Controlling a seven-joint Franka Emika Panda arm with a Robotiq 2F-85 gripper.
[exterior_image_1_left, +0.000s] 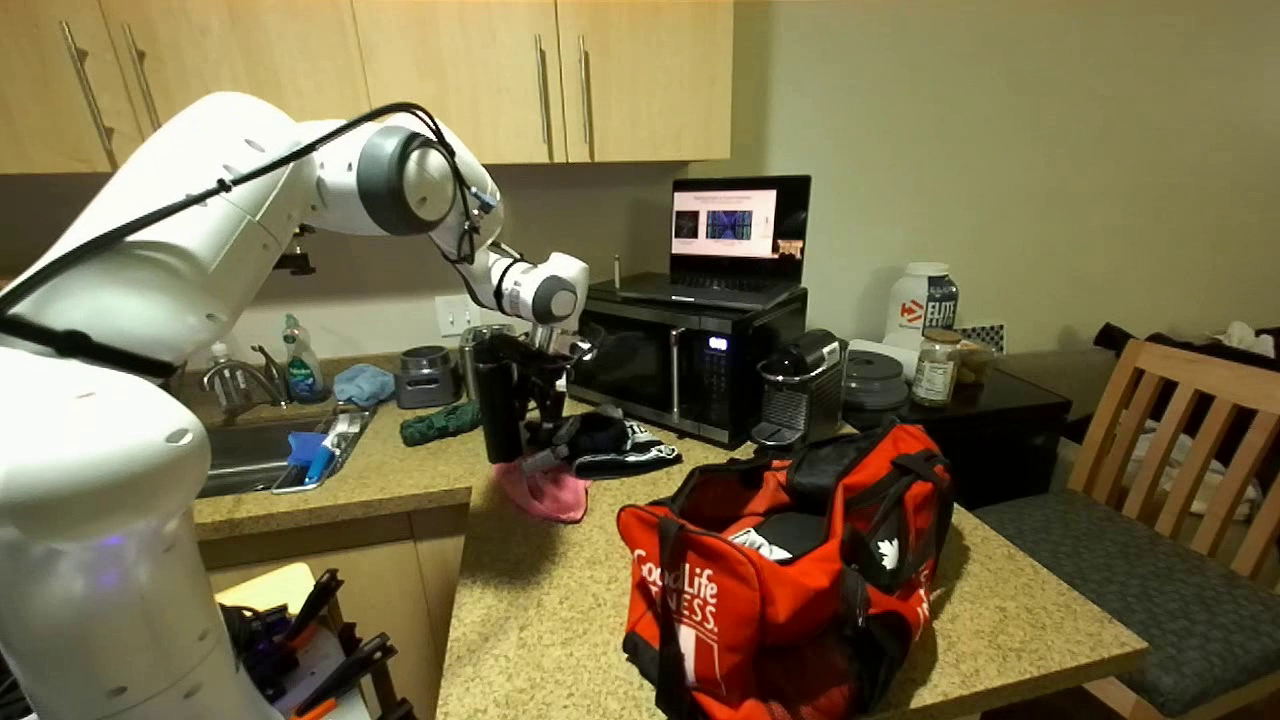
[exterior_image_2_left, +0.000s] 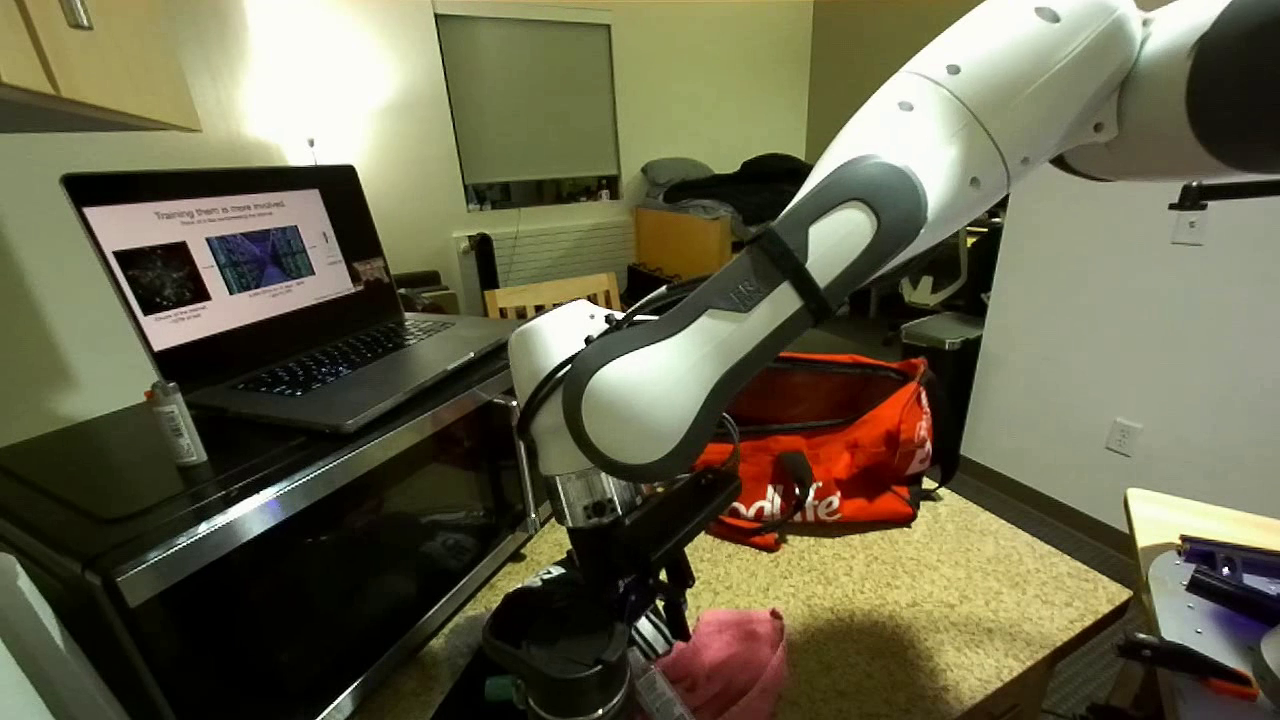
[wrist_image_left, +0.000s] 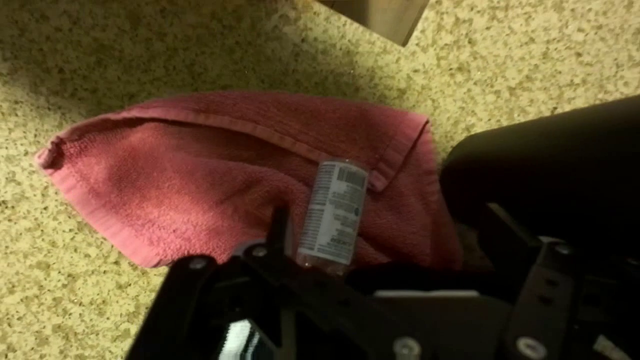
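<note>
Pointing down over the counter, my gripper stands open, its fingers apart and nothing held between them. Under it in the wrist view is a small clear bottle with a white label (wrist_image_left: 333, 210), lying on a folded pink cloth (wrist_image_left: 198, 180). A tall black bottle (exterior_image_1_left: 498, 408) is upright close beside the gripper; its dark body (wrist_image_left: 552, 162) fills the right of the wrist view. Dark clothing with white stripes (exterior_image_1_left: 624, 454) lies behind the cloth. A red sports bag (exterior_image_1_left: 792, 576) sits open on the counter, some dark and white fabric inside.
A black microwave (exterior_image_1_left: 648, 366) with a laptop (exterior_image_1_left: 732, 240) on top stands behind the gripper. The coffee machine (exterior_image_1_left: 801, 390) is to its right. A green cloth (exterior_image_1_left: 440, 422) lies near the sink. Bare counter (exterior_image_1_left: 540, 612) stretches between the pink cloth and the front edge.
</note>
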